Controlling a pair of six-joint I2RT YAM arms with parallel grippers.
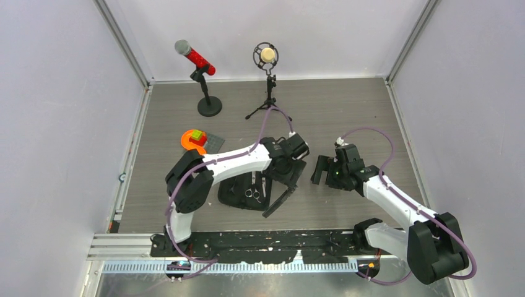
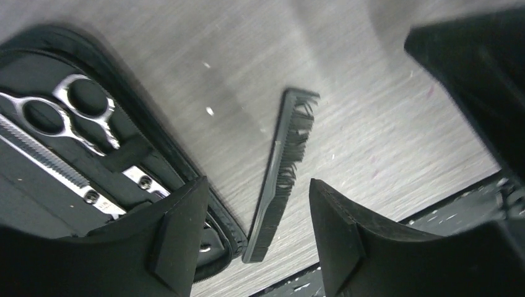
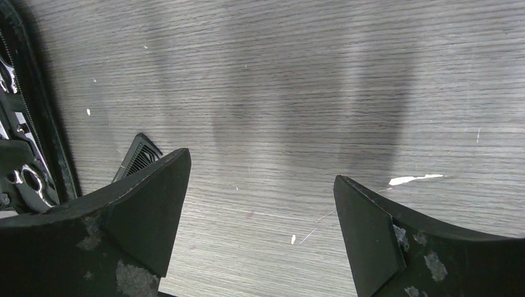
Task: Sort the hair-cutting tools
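Observation:
A black comb [image 2: 282,167] lies slantwise on the table beside the right edge of the black zip case [image 2: 133,105]. In the case are silver scissors [image 2: 86,114] and a toothed pair of thinning shears [image 2: 52,164]. My left gripper is open over the comb, which shows between its fingers with nothing gripped. From above, the left arm hides the upper part of the case [image 1: 232,197]. Farther right, my right gripper stands open with only bare table between its fingers; the comb's end [image 3: 141,151] shows past its left finger.
A red microphone [image 1: 199,60] on a stand and a small tripod with a ring mount [image 1: 270,86] stand at the back. An orange toy piece [image 1: 189,141] with small blocks lies behind the left arm. The table's right side is clear.

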